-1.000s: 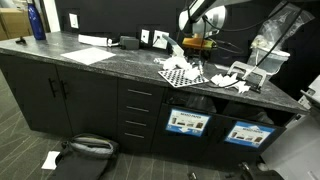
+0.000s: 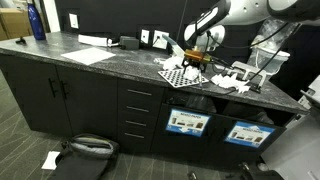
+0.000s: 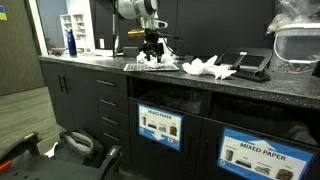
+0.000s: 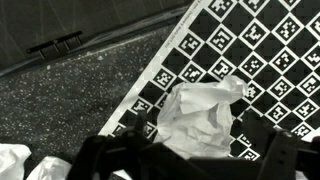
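Note:
Crumpled white paper [image 4: 198,120] lies on the black-and-white patterned board [image 4: 260,45] in the wrist view. My gripper is open above it, its dark fingers spread to either side at the bottom of that view. From outside, the gripper [image 2: 198,62] hangs low over the board [image 2: 172,78] on the countertop. In the second exterior view the gripper [image 3: 152,52] is likewise over the board [image 3: 140,68]. Whether the fingers touch the paper cannot be told.
More crumpled paper [image 3: 208,68] sits on the counter beside a dark tray [image 3: 252,62] and a clear bin [image 3: 295,42]. Below are open compartments with "Mixed Paper" signs [image 3: 160,122]. A flat sheet [image 2: 88,56] lies farther left, with bare counter [image 2: 125,62] near it.
The arm has come down over the board, bringing the gripper lower and closer to the paper. Nothing else has visibly moved.

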